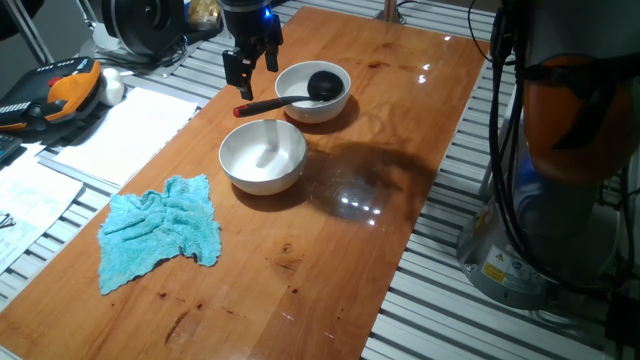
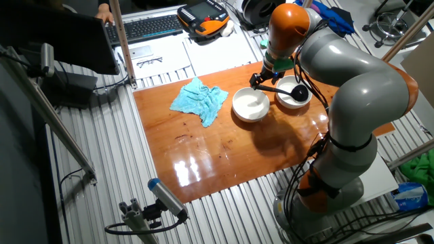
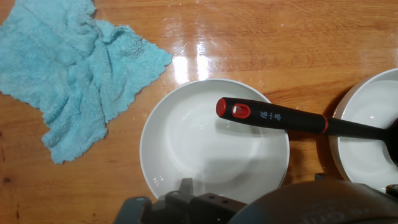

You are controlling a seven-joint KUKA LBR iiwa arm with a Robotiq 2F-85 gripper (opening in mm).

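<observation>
My gripper (image 1: 259, 82) hangs above the table's far left side in exterior view 1, its two fingers apart and nothing between them. Just beyond its tips, a black ladle (image 1: 270, 105) with a red handle end rests in the farther white bowl (image 1: 313, 108); its handle sticks out over the rim. A second white bowl (image 1: 263, 162) stands nearer, empty, and the handle reaches above it in the wrist view (image 3: 273, 116). To the left of that bowl, a crumpled turquoise cloth (image 3: 74, 74) lies flat on the wood.
The wooden table (image 1: 300, 290) is bare at its front and along its right side. Papers (image 1: 130, 135) and an orange-black device (image 1: 50, 95) lie off its left edge. The robot's base (image 1: 510, 260) stands off the right edge.
</observation>
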